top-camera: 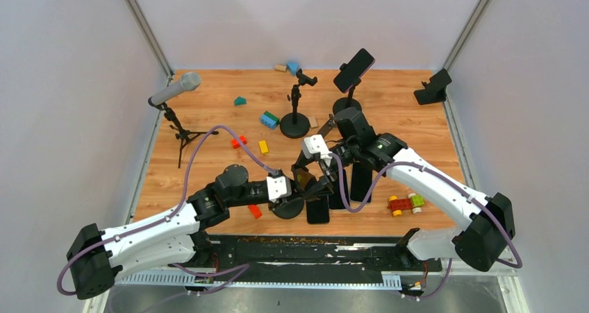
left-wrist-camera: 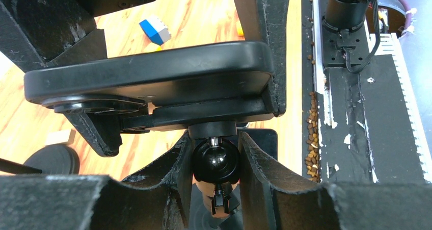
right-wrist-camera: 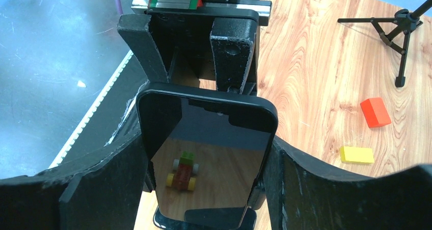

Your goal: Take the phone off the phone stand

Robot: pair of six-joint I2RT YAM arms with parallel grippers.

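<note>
At the front centre of the table, both grippers meet at a phone stand. My left gripper is shut on the stand's ball joint, with the black holder above it. My right gripper is shut on a dark phone (right-wrist-camera: 214,138), held by its long edges, its glossy screen filling the lower middle of the right wrist view. Whether the phone still touches the holder is hard to tell. Part of the stand's round base (top-camera: 288,210) shows under my left arm.
Loose phones (top-camera: 318,212) lie right of the base. Other stands (top-camera: 294,124), one with a phone (top-camera: 354,70), stand behind. A microphone on a tripod (top-camera: 182,85) stands left, a toy car (top-camera: 401,204) front right, blocks (top-camera: 264,146) scattered between.
</note>
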